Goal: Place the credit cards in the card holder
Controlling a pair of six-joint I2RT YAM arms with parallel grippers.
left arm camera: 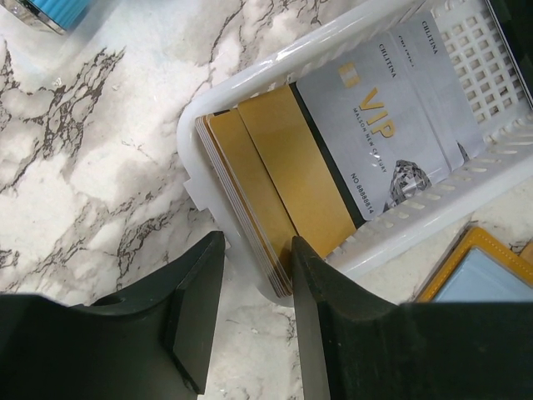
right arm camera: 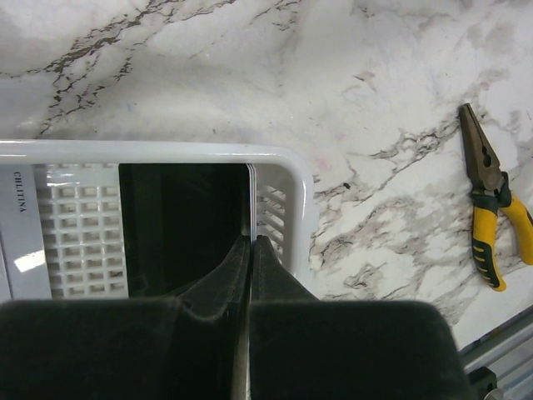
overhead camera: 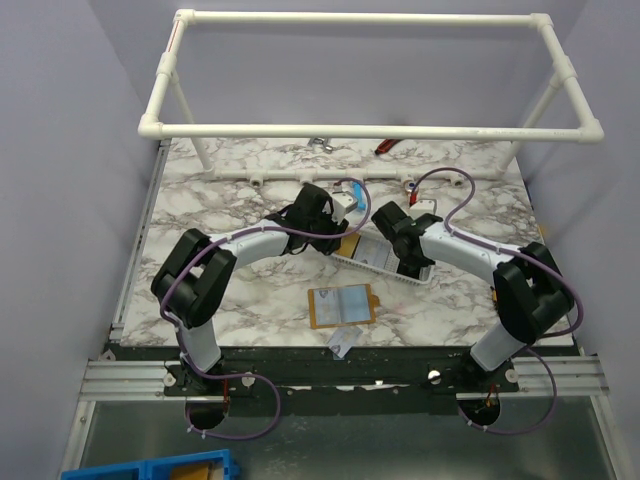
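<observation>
A white basket [overhead camera: 378, 268] holds gold cards [left arm camera: 275, 158], a grey VIP card [left arm camera: 387, 117] and a dark card [right arm camera: 183, 225]. At its left end, my left gripper straddles the end wall, one finger outside and one over the gold cards; its fingers are closed with the wall, and perhaps card edges, between. My right gripper is shut inside the right end, its tips meeting at thin white card edges [right arm camera: 252, 196]; whether one is pinched, I cannot tell. The brown-edged card holder [overhead camera: 342, 306] lies open nearer the front, a pale card [overhead camera: 344, 340] at its front edge.
Pliers [right arm camera: 487, 192] with yellow-and-green handles lie right of the basket. A blue item [overhead camera: 357, 195] sits just behind it, with more tools near the back. White pipes [overhead camera: 370, 131] form a frame overhead. Marble to the left of the holder is clear.
</observation>
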